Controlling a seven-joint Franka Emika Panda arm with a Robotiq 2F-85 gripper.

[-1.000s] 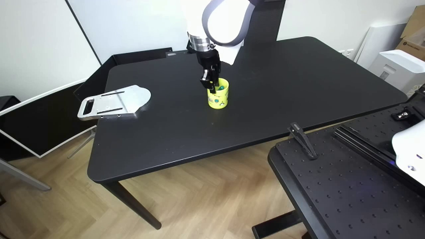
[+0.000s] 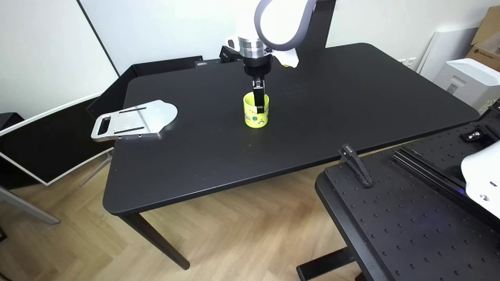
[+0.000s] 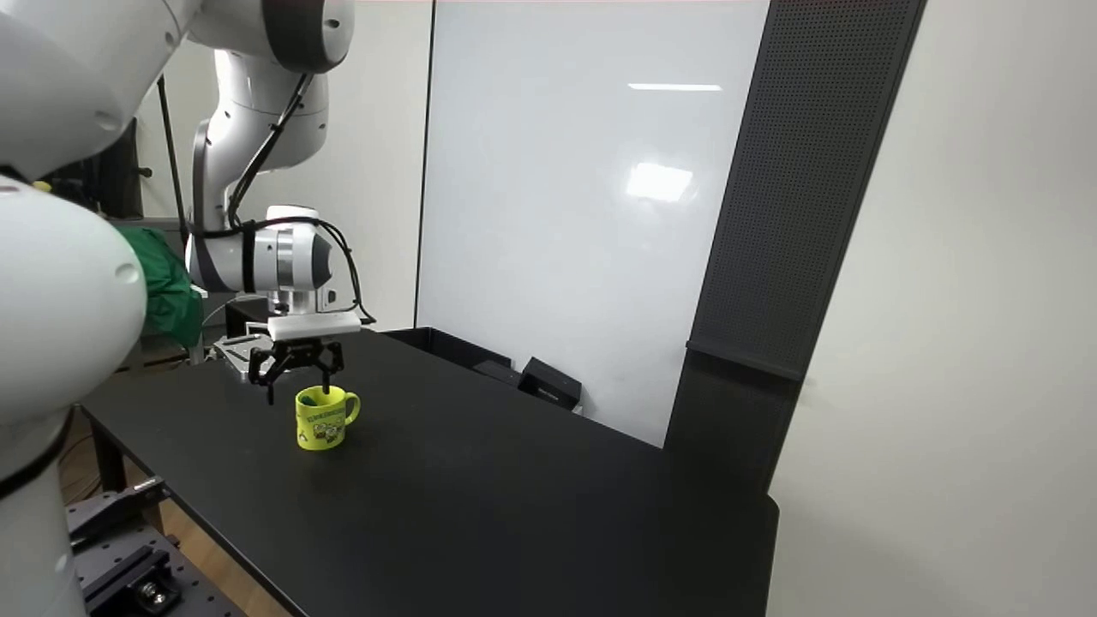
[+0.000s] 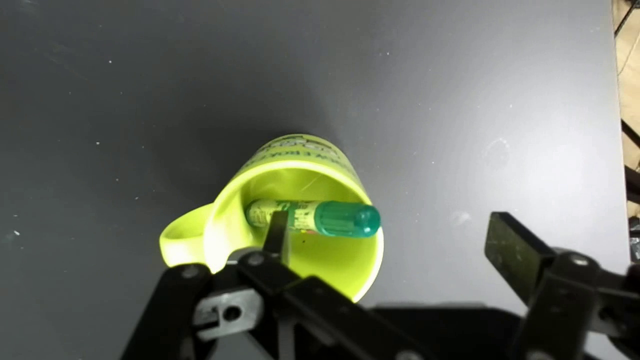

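Observation:
A yellow-green mug [image 2: 256, 117] stands upright on the black table, its handle [image 3: 352, 407] to the right in exterior view 2. Inside it leans a glue stick [image 4: 312, 217] with a green cap, its capped end near the rim. My gripper [image 3: 298, 395] is open above the mug, nothing held. In the wrist view one finger [image 4: 277, 234] overlaps the mug's opening in front of the glue stick, while the other finger [image 4: 516, 255] is well outside the mug, over bare table. How deep the first fingertip sits against the rim I cannot tell.
A flat silver metal plate [image 2: 136, 119] lies at the table's left edge, partly overhanging. Dark boxes [image 3: 550, 382] sit along the back wall. The black table [image 2: 356, 103] is bare on the mug's right. A second, perforated table [image 2: 412, 224] stands apart in front.
My gripper has shifted right in exterior view 1 and turned from tilted to nearly vertical. The mug has stayed put.

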